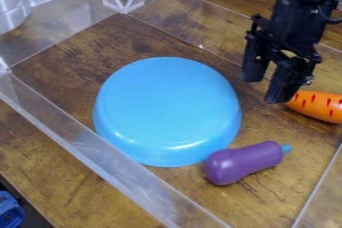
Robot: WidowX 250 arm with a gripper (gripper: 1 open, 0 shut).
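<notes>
My black gripper [267, 82] hangs at the upper right, its two dark fingers spread apart above the wood, just left of an orange toy carrot [315, 105] with red marks. A large light-blue overturned dish or disc [167, 107] lies left of the gripper. Below it, a purple toy eggplant [245, 163] with a cyan tip rests on the wooden surface.
Clear plastic walls [107, 202] border the wooden board [107, 42]. The upper-left part of the board is free. Something blue sits at the lower-left corner outside the wall.
</notes>
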